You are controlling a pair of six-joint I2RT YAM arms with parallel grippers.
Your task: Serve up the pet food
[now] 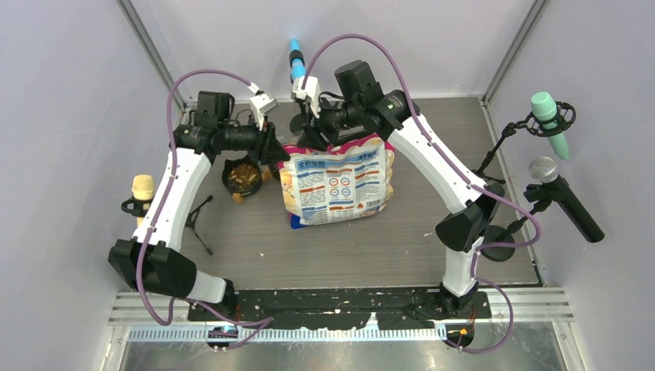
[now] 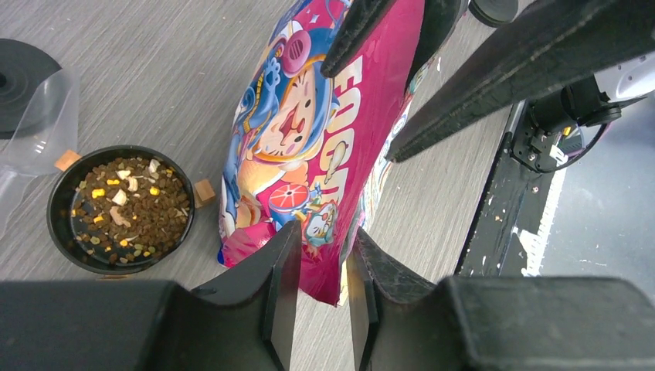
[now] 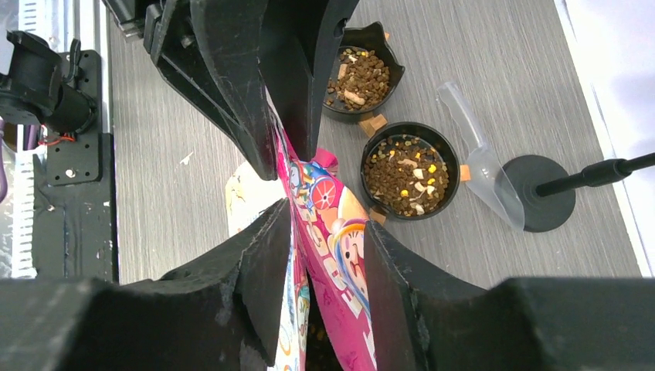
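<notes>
The pet food bag [image 1: 336,185] lies in the middle of the table, pink top edge toward the back. My left gripper [image 1: 274,154] and right gripper [image 1: 313,135] are close together on that edge. In the left wrist view the bag's pink edge [image 2: 324,270] runs down between the left fingertips, which stand apart around it. In the right wrist view the pink strip [image 3: 324,255] lies between the right gripper's fingers, which stand apart. Two black bowls of kibble [image 3: 363,77] [image 2: 123,209] sit left of the bag.
A clear scoop [image 3: 479,162] lies beside a bowl, by a black stand base [image 3: 541,209]. Microphones on stands [image 1: 556,185] line the right side. The front of the table [image 1: 324,255] is fairly clear.
</notes>
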